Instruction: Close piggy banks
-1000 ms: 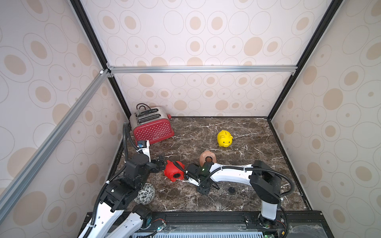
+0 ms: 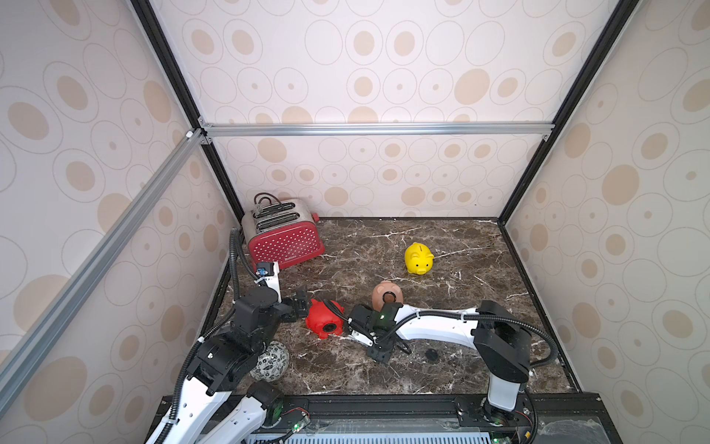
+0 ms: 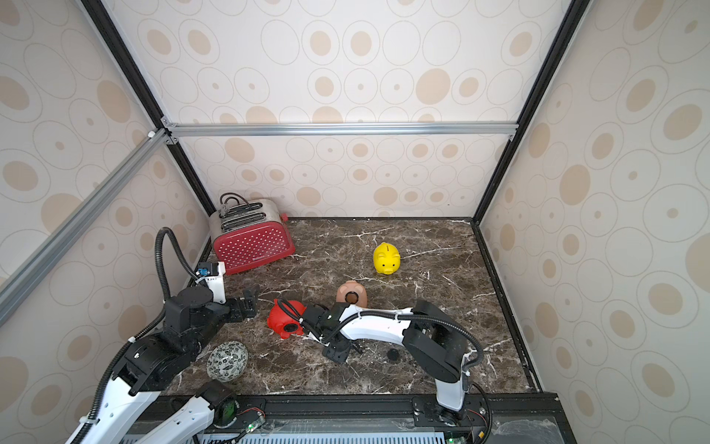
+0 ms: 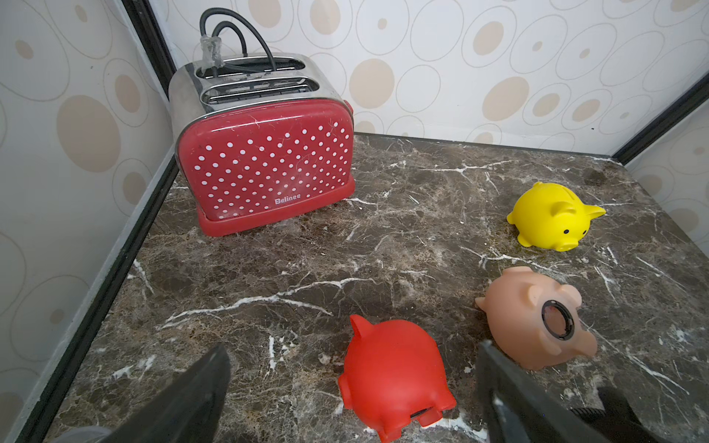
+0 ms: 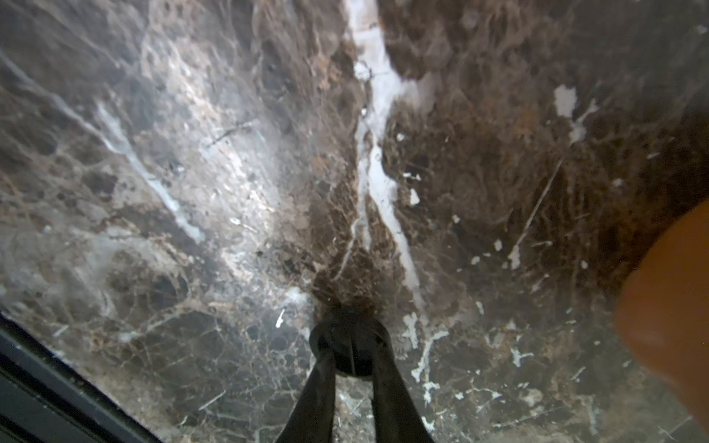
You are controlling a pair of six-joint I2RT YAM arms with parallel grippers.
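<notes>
The red piggy bank (image 4: 391, 369) lies front-left with a dark round opening visible in the top views. The pink piggy bank (image 4: 517, 325) lies on its side, its round opening exposed. The yellow piggy bank (image 2: 418, 259) stands behind them. A black round plug (image 5: 347, 332) lies on the marble; my right gripper is just over it, fingertips a narrow gap apart, touching or not unclear. My left gripper stands open, raised at the left near the red bank, its blurred fingers at either side of the wrist view.
A red toaster (image 2: 284, 244) with cables fills the back-left. A speckled round object (image 3: 227, 361) sits front-left beside the left arm. Back centre and right are clear apart from the yellow bank. Walls and frame edges bound the worktop.
The piggy banks and left arm look unchanged.
</notes>
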